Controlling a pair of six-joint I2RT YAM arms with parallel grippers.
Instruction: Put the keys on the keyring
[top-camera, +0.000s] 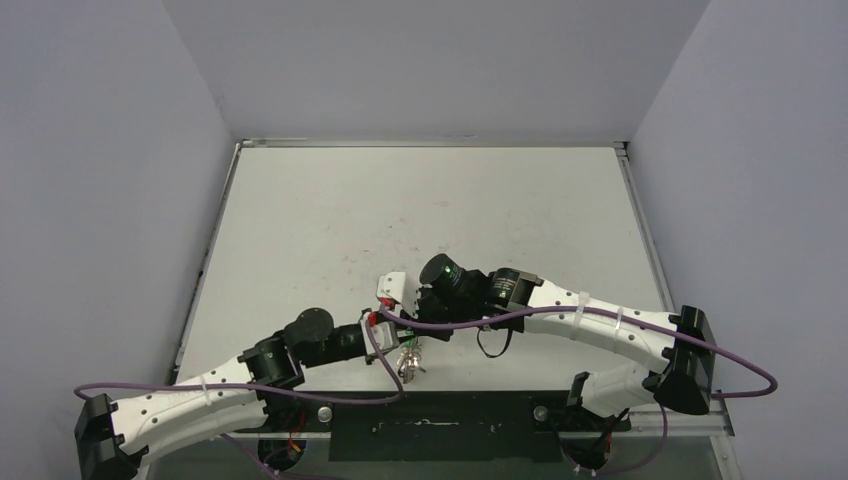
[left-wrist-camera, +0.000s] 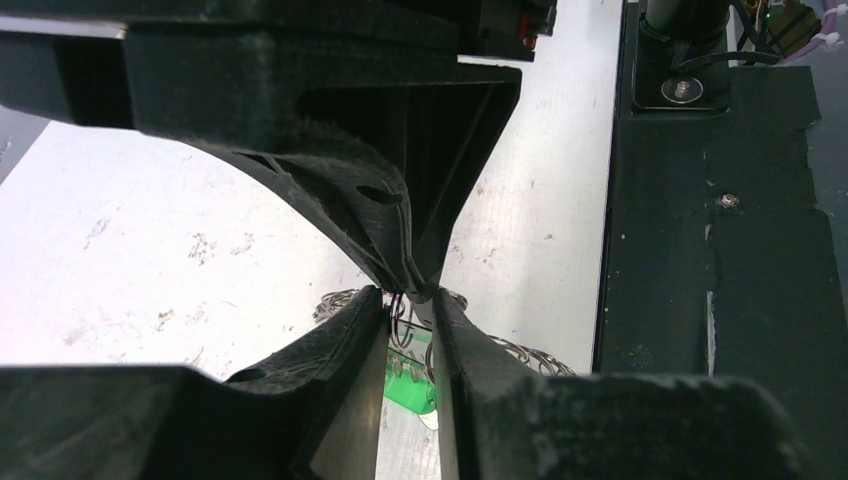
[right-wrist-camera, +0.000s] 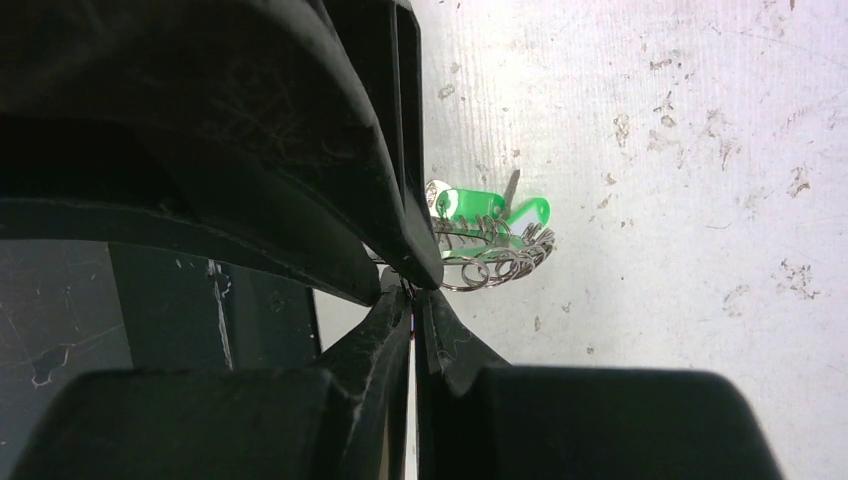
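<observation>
Both grippers meet over the bunch of keys and keyring (top-camera: 410, 360) near the front edge. In the left wrist view, my left gripper is shut beside thin wire rings (left-wrist-camera: 400, 330); whether any is between its fingers is unclear. My right gripper is shut on a thin piece of the keyring, its tips touching or very near the left fingers. Below the tips hang coiled rings (right-wrist-camera: 500, 265) with green tags (right-wrist-camera: 470, 205); the joining point is mostly hidden.
The white board (top-camera: 420, 200) is clear behind the arms, bordered by walls and rails. A dark panel (top-camera: 440, 430) runs along the front. A black strap loop hangs under the right arm.
</observation>
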